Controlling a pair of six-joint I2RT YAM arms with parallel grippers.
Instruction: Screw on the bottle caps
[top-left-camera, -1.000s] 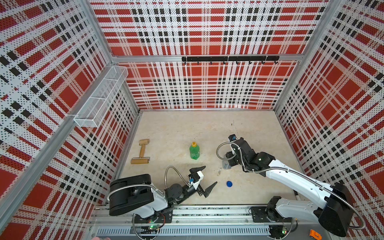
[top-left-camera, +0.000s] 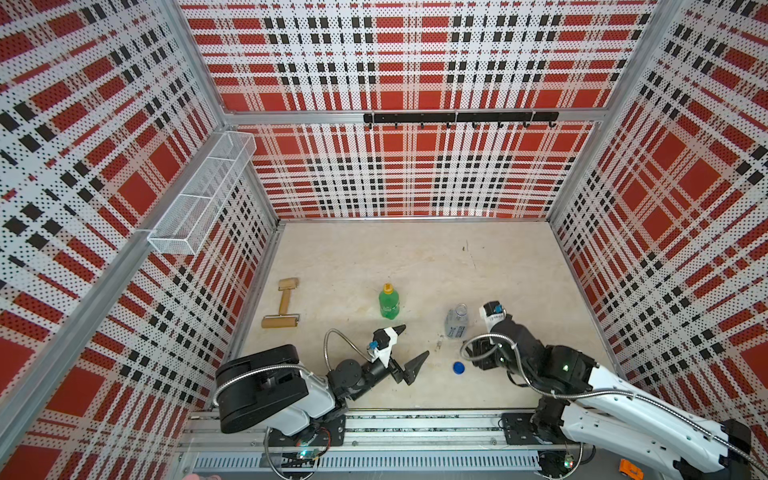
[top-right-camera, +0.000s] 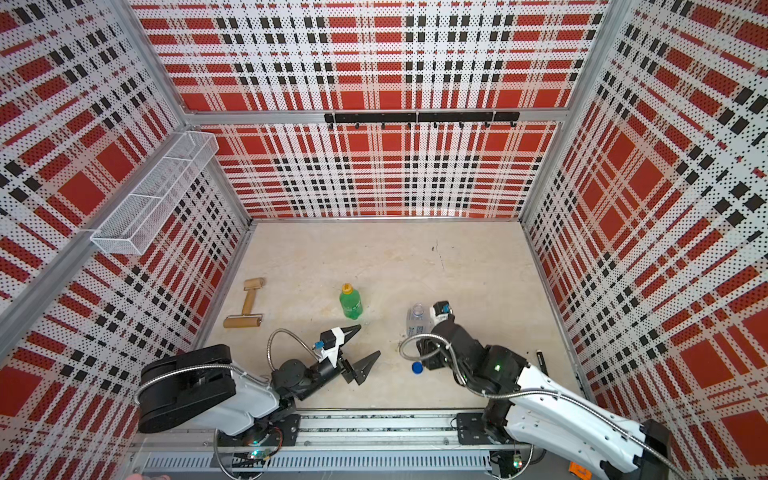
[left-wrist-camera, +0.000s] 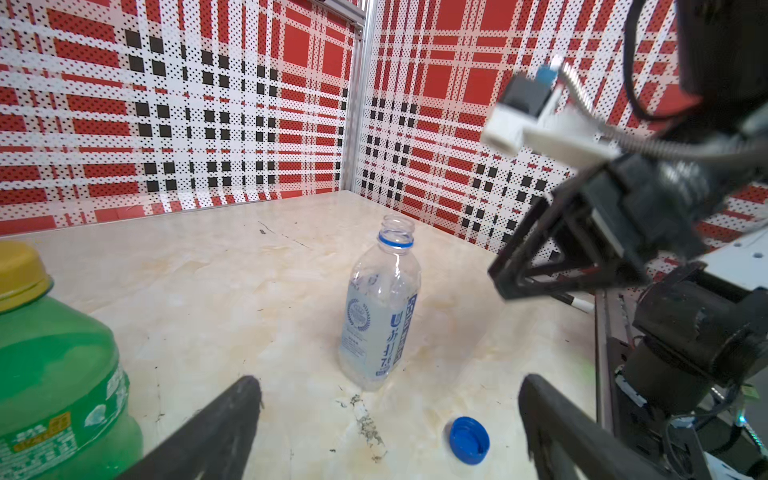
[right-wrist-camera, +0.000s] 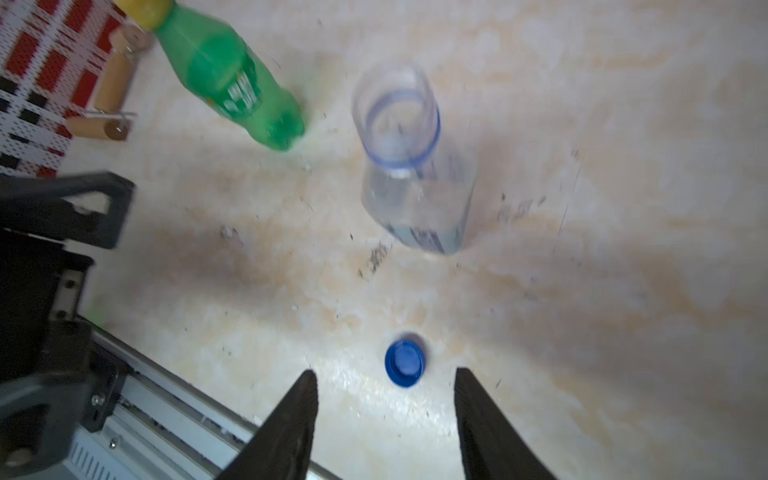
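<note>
A clear bottle (left-wrist-camera: 376, 312) with a blue neck ring stands upright and uncapped, right of the table's middle. Its blue cap (right-wrist-camera: 405, 363) lies on the table nearer the front edge, hollow side up. A green bottle (top-left-camera: 389, 302) wearing a yellow cap (top-left-camera: 388, 288) stands farther left. My left gripper (top-left-camera: 417, 349) is open and empty, low over the front of the table. My right gripper hangs above the blue cap with its fingers apart; the cap shows in the gap below them, untouched. In the left wrist view, the right arm reaches in at the right.
A wooden roller tool (top-left-camera: 283, 304) lies at the left edge of the table. A white wire basket (top-left-camera: 200, 196) hangs on the left wall. Behind the bottles the table is bare. A dark pen-like object (top-right-camera: 541, 363) lies at the right.
The right gripper has moved from over the clear bottle towards the front, near the blue cap, uncovering the bottle's neck. My left gripper has shifted slightly left. Bottles and cap stayed put.
</note>
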